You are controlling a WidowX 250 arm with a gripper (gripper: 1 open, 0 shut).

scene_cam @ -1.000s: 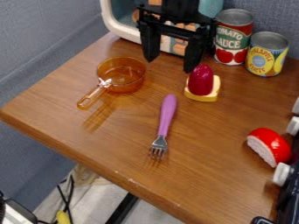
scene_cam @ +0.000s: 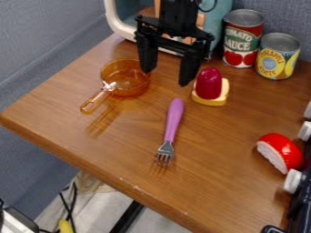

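Note:
My black gripper (scene_cam: 168, 64) hangs over the back of the table, open, its two fingers wide apart with nothing seen between them. An orange see-through pan (scene_cam: 123, 81) with a handle lies at the left, a purple fork (scene_cam: 172, 125) in the middle, and a red piece (scene_cam: 209, 84) on a yellow slice (scene_cam: 210, 99) to the right of the gripper.
A red tomato can (scene_cam: 242, 39) and a yellow can (scene_cam: 277, 56) stand at back right, beside a light toy appliance (scene_cam: 123, 19). A red-and-white piece (scene_cam: 277, 152) and black items lie along the right edge. The table's (scene_cam: 97, 146) front left is clear.
My gripper has moved slightly down and to the left, toward the front of the table. The objects on the table have not moved.

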